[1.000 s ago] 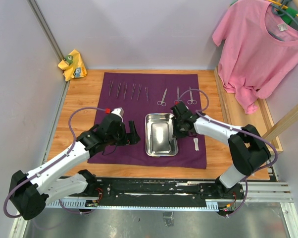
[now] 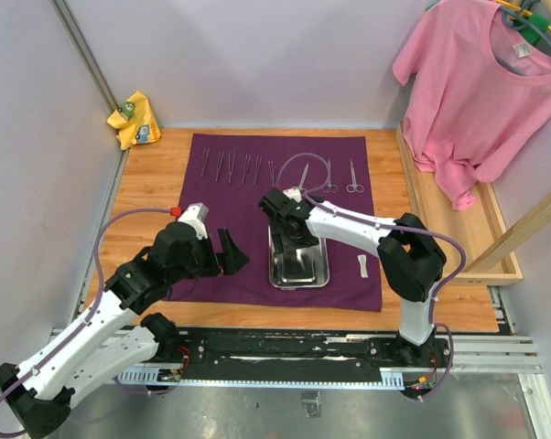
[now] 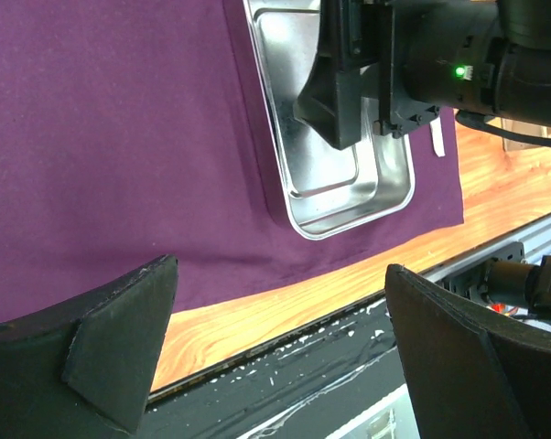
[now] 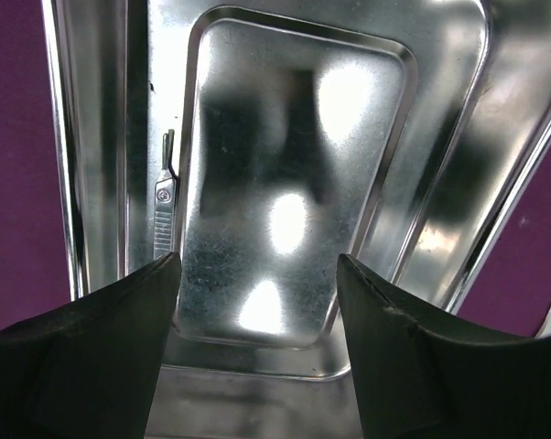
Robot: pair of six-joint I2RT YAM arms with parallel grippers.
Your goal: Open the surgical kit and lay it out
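A steel tray (image 2: 298,279) sits on the purple cloth (image 2: 216,283), with a scalpel handle (image 4: 163,210) lying along its left side in the right wrist view. My right gripper (image 2: 285,233) hangs open over the tray, nothing between its fingers. My left gripper (image 2: 232,256) stands open left of the tray, over bare cloth. Behind them forceps and clamps (image 2: 231,166) and scissors (image 2: 352,183) lie in a row; part of the row is hidden by the right arm. A small pale item (image 2: 362,266) lies right of the tray.
A wooden box (image 2: 486,268) with a pink shirt (image 2: 477,91) hanging over it stands at the right. A yellow bag (image 2: 135,122) lies at the back left. The cloth's left front is clear.
My right gripper has moved left from the tray's right side to over the tray. My left arm has shifted slightly toward the left.
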